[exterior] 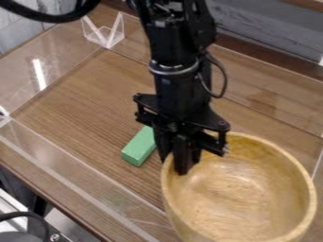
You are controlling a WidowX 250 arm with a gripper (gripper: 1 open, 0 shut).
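Note:
A large light wooden bowl [240,203] fills the lower right, tilted toward the camera. My black gripper [184,157] is shut on its near-left upper rim, the fingertips partly hidden by the bowl and the gripper body. A green block [139,146] lies on the wooden table just left of the gripper.
The wooden table [76,113] is mostly clear on the left and behind the arm. A clear edge strip runs along the front left, with cables and dark items beyond it. A clear acrylic piece [104,28] stands at the back left.

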